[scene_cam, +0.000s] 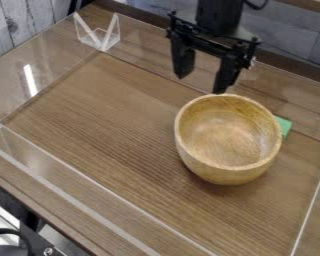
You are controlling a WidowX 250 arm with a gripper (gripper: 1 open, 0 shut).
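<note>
My black gripper [207,62] hangs at the top middle, above and behind a pale wooden bowl [227,150]. It stands open with its fingers spread apart, and nothing shows between them. The bowl sits on the wooden table [96,150], right of centre, empty.
A small green item [282,126] lies just right of the bowl, partly behind it. A clear plastic corner piece is at the back left. The left and front of the table are clear.
</note>
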